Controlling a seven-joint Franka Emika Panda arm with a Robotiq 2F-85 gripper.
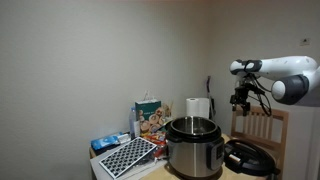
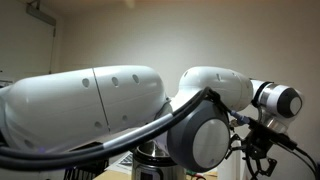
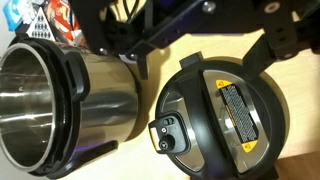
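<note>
A steel pressure cooker pot stands uncovered on the table, its inside looking empty in the wrist view. Beside it, to the right in exterior view 1, rests its round black lid. From above, that lid shows a handle bar and a yellow label. High over the lid hangs my gripper, touching nothing. Its dark fingers reach in from the top of the wrist view, spread apart and open, with nothing held. In exterior view 2 the arm covers much of the pot.
Left of the pot lie a checkered board and a blue box. Behind stand a food bag and a paper towel roll. A wooden chair is behind the lid.
</note>
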